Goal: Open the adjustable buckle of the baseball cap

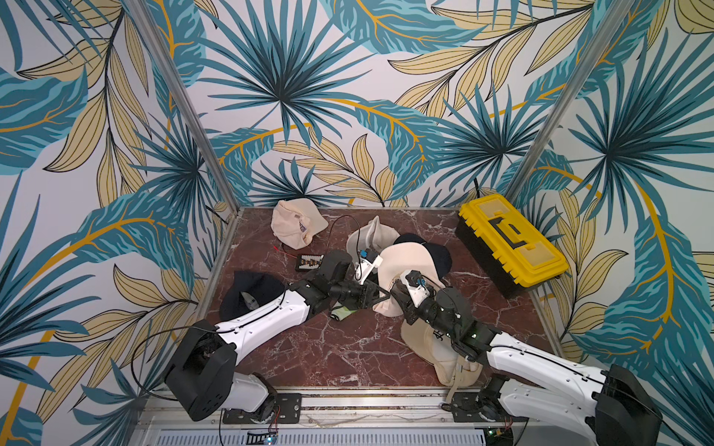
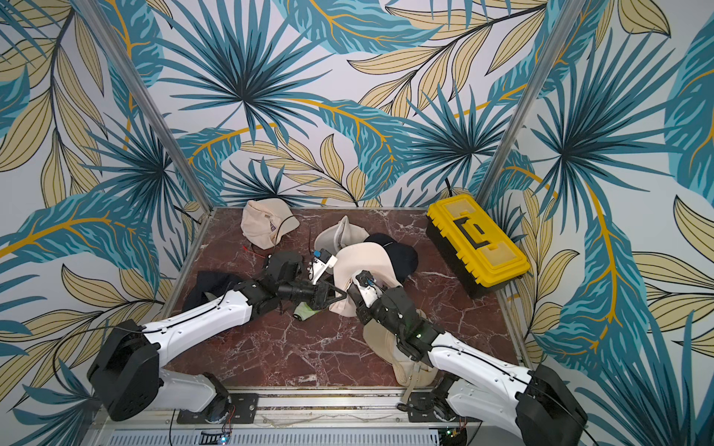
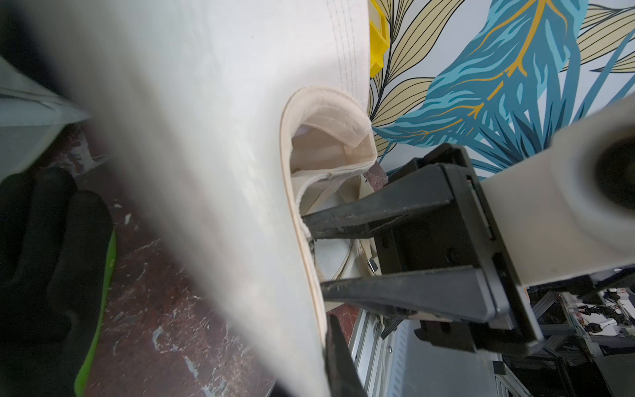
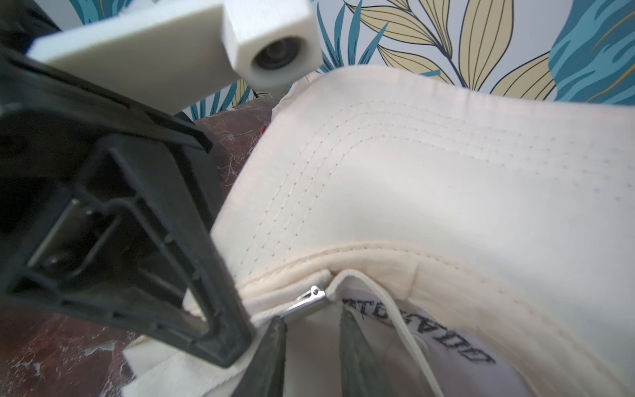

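The pale cream baseball cap [image 1: 409, 260] is held up between both arms near the table's middle. In the right wrist view its metal buckle [image 4: 307, 302] sits on the strap [image 4: 383, 291], which bends up in a loop beside it. My right gripper has a fingertip near each end of the buckle and is shut on it. At left in that view, my left gripper is shut on the cap's strap-side edge; its exact grip is partly hidden. The left wrist view shows the cap's arched opening [image 3: 324, 132] beside the right gripper's fingers [image 3: 377, 205].
Other caps lie around: a pink one [image 1: 297, 223], a grey one [image 1: 364, 236], dark ones [image 1: 249, 293] and a beige one [image 1: 438, 356] under the right arm. A yellow toolbox [image 1: 513, 238] stands at right. The front left of the table is clear.
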